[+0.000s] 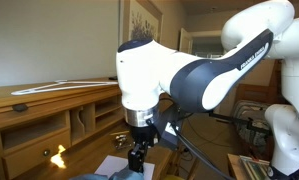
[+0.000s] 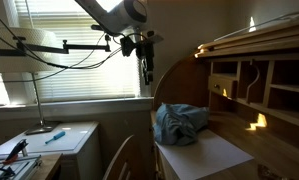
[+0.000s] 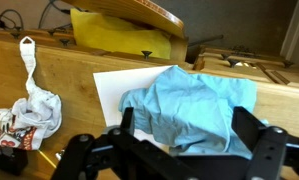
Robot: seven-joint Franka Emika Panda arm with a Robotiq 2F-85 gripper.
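A crumpled light-blue cloth [image 3: 184, 108] lies partly on a white sheet of paper [image 3: 111, 92] on the wooden desk. In exterior view 2 the same cloth [image 2: 179, 123] shows as a grey-blue heap at the far end of the paper [image 2: 204, 155]. My gripper is open over the cloth, a finger to each side in the wrist view, with nothing held between them. From exterior view 2 the gripper [image 2: 148, 78] hangs well above the cloth. Exterior view 1 shows only part of the cloth [image 1: 127, 174] at the bottom edge.
A white cloth or bag [image 3: 37, 112] with a printed patch lies at the left of the wrist view. The desk's drawers and cubbyholes [image 1: 34, 145] line the back. A white hanger [image 1: 69, 86] rests on the top shelf. A lamp [image 2: 31, 50] stands by the window.
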